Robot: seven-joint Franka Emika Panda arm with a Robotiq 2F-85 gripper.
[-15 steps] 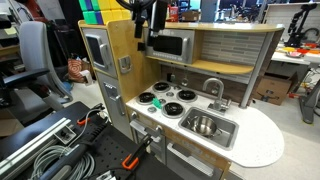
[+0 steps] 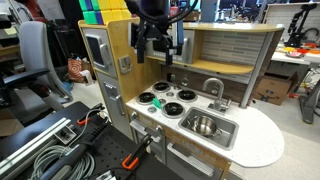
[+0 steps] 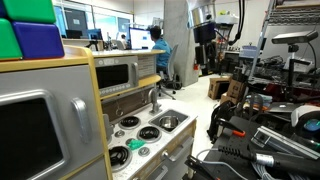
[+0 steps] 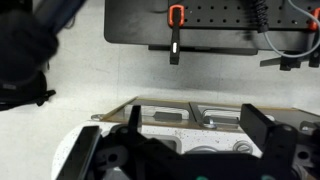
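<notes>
High in front of the toy kitchen, my gripper hangs open with its fingers apart and nothing visible between them. From the side, the gripper is well above the counter, in front of the kitchen. A green item lies among the black burners of the stove. Right of the stove, a metal pot sits in the sink below the faucet. In the wrist view, the gripper's dark fingers flank the kitchen's front edge, with bare floor ahead.
The microwave and upper shelf stand behind the gripper. At left is a tall cabinet with colored blocks on top. A dark table with an orange clamp faces the kitchen across open floor.
The hand now covers more of the microwave in exterior view 1, appearing larger and lower. The gripper stays open. Nothing on the kitchen counter has moved.
</notes>
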